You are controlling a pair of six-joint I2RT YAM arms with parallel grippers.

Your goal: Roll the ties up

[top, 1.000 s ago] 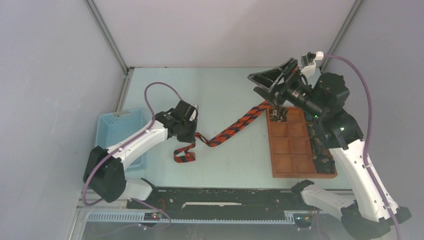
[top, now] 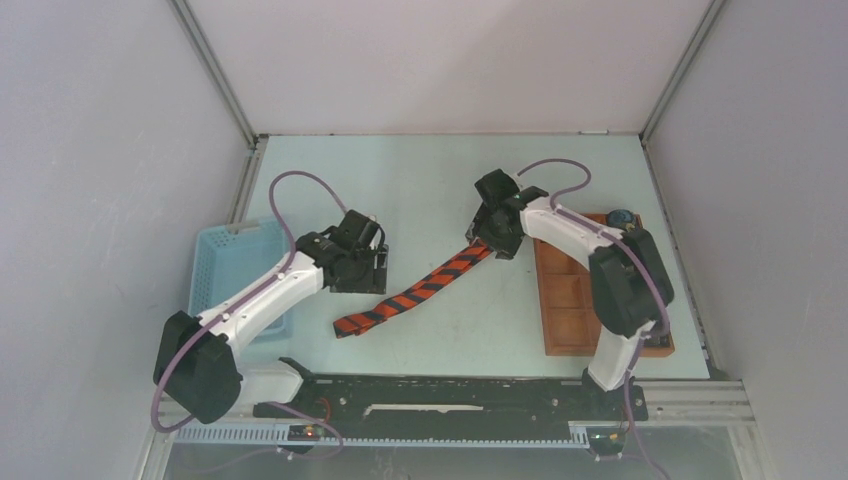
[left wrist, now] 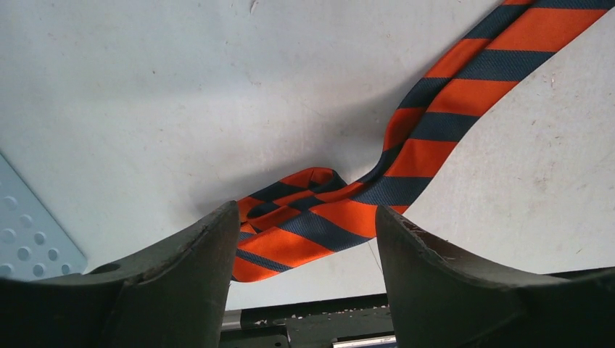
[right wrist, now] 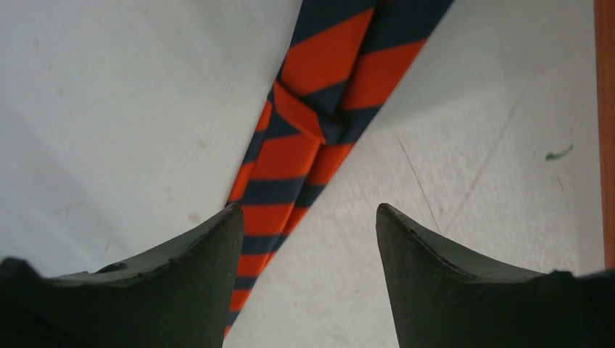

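An orange and navy striped tie [top: 420, 292] lies diagonally across the table, its near-left end folded over on itself, as the left wrist view shows [left wrist: 319, 232]. My left gripper [top: 372, 268] is open just above and beside that end, nothing between its fingers. At the tie's far-right end my right gripper [top: 490, 240] hangs over it, open; in the right wrist view the doubled tie [right wrist: 283, 174] runs beneath the fingers, with a small folded flap in it.
A blue plastic basket [top: 235, 230] sits at the left. A wooden compartment box [top: 563, 320] stands at the right, partly under the right arm. The middle back of the table is clear.
My right arm has come down and left to the tie's end. The tie now lies straighter, its left loop flattened. My left gripper has shifted slightly.
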